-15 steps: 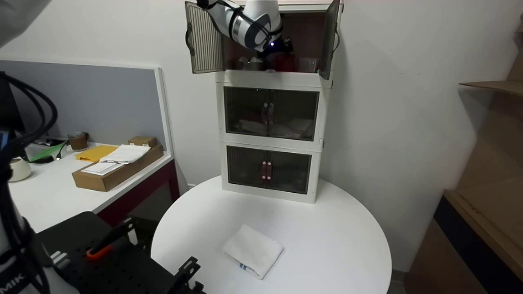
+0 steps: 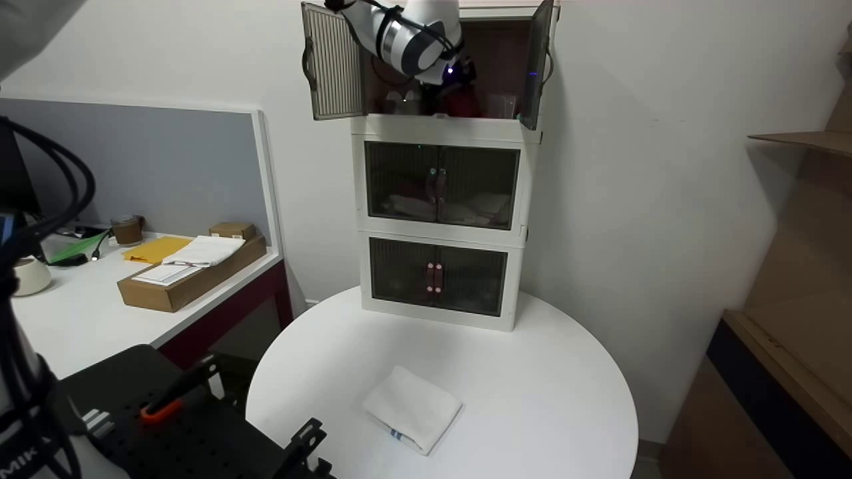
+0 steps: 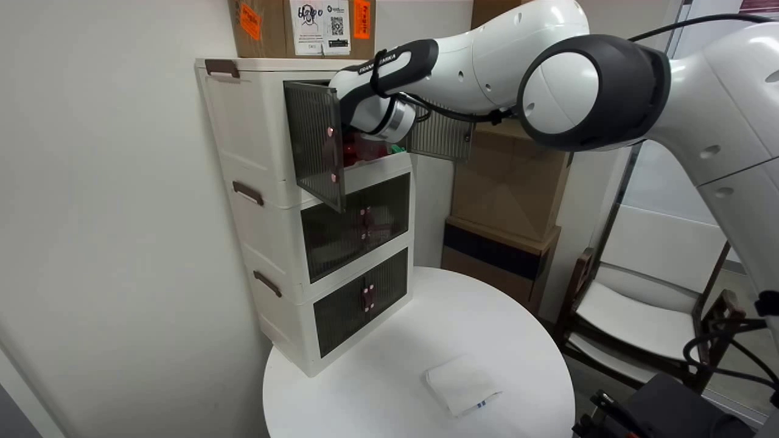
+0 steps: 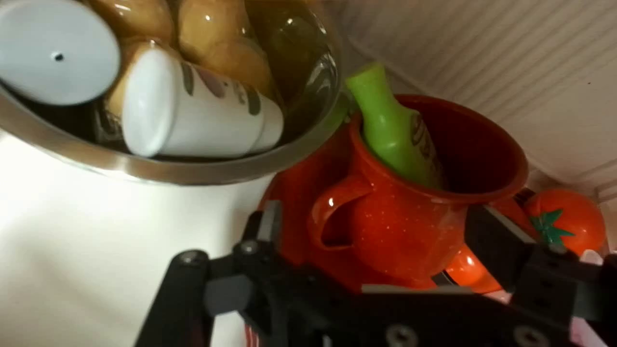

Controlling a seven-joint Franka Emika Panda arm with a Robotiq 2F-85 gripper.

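My gripper is open inside the top cabinet compartment, its fingers spread to either side of a red mug in the wrist view. The red mug [image 4: 399, 231] stands tilted in that view with its handle toward the left finger; whether either finger touches it I cannot tell. A green bottle [image 4: 387, 127] leans inside the mug. Beneath the mug lies something red, partly hidden. In exterior view 1 the gripper [image 2: 451, 89] is a dark shape in the compartment, its fingertips hard to make out.
A metal bowl [image 4: 231, 173] holding a white bottle [image 4: 196, 110] and brown round items sits left of the mug. To its right is a tomato [image 4: 564, 220]. Open doors [image 2: 335, 68] flank the compartment. A folded white cloth [image 2: 413, 407] lies on the round table [image 2: 543, 375].
My arm's end has tilted slightly but stayed in place in the top compartment. Doors, cloth and table look the same.
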